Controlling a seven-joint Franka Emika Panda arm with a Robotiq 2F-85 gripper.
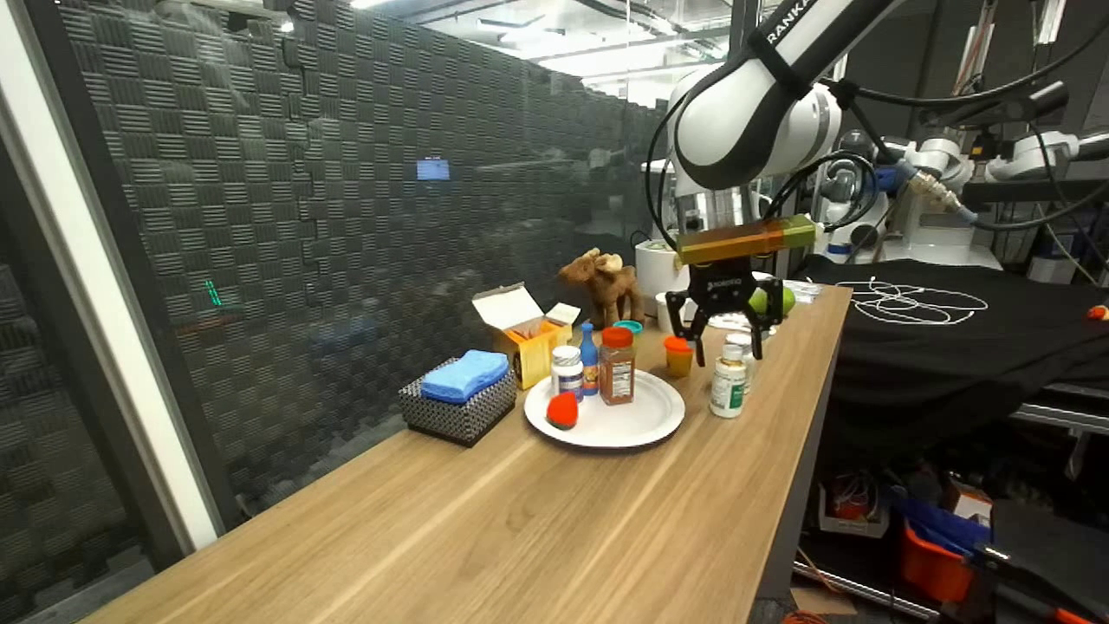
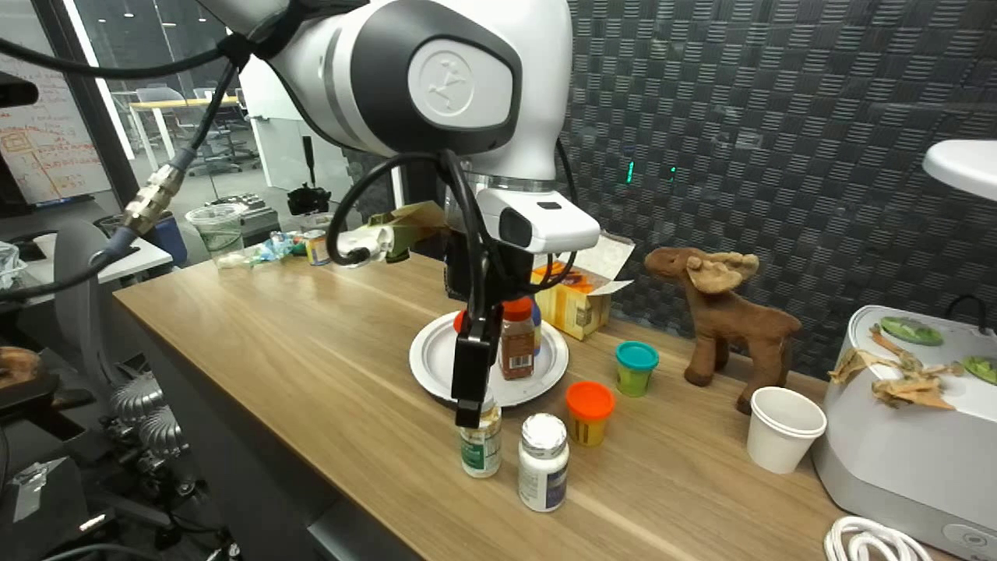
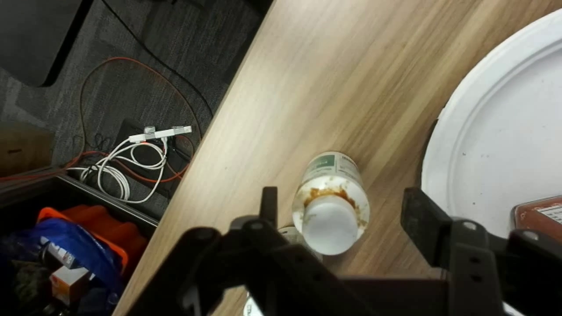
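Fingers apart, my gripper hangs over a small white bottle with a green label. Seen from the wrist, this bottle stands upright in the space between the fingertips, its white cap smeared with brown below the rim. Clear gaps show on both sides of it in that view, and nothing is gripped. A second white bottle with a silvery cap stands close by on the table; in the wrist view it is mostly hidden by the gripper.
A white plate holding a red-capped spice jar, a blue bottle and other items lies beside the bottles. An orange-lidded tub stands near. The table's edge is close on the other side; its front stretch is bare.
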